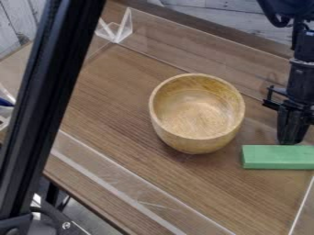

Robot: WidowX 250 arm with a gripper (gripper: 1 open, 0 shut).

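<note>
My black gripper (pixel 289 133) is at the right edge, its fingertips low over the table just behind a green rectangular block (pixel 276 157). It looks shut, with nothing visible between its fingers. A round light-wood bowl (pixel 196 112) stands to the left of the block and gripper. Whether the fingertips touch the table or the block I cannot tell.
The wooden table (pixel 123 156) is clear left of the bowl and in front of it. A dark vertical post (pixel 50 92) crosses the left of the view. A small clear plastic bracket (pixel 114 27) stands at the back left.
</note>
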